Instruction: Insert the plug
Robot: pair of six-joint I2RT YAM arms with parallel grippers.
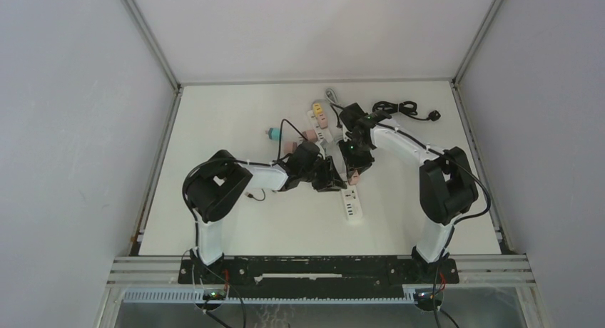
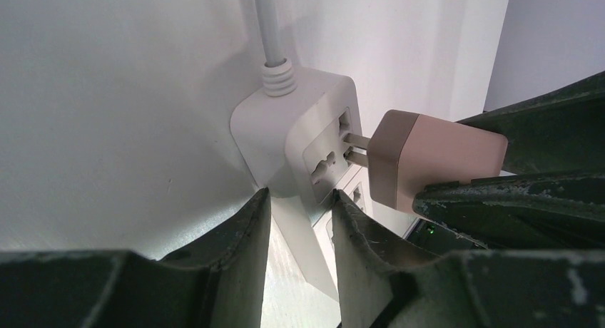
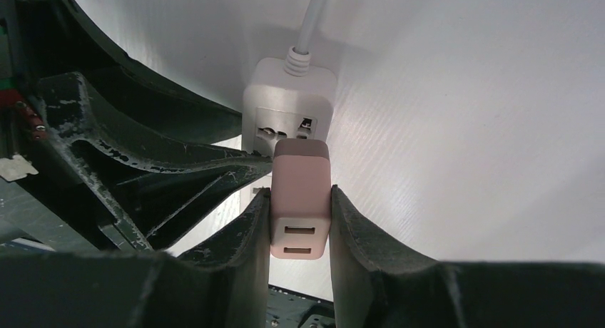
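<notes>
A white power strip (image 1: 351,207) lies at the front middle, its cable leaving the end farthest from me in both wrist views. My left gripper is shut on the strip's body (image 2: 264,128) at its side. My right gripper holds a pink plug adapter (image 3: 300,178) between its fingers. In the left wrist view the adapter (image 2: 435,160) is level with the top sockets, its two prongs reaching the socket face; how far they are inserted I cannot tell.
A second strip (image 1: 320,134) with yellow and pink adapters, a cyan item (image 1: 273,133), more pink adapters and a coiled black cable (image 1: 392,107) lie behind the grippers. The table's front left and right are clear.
</notes>
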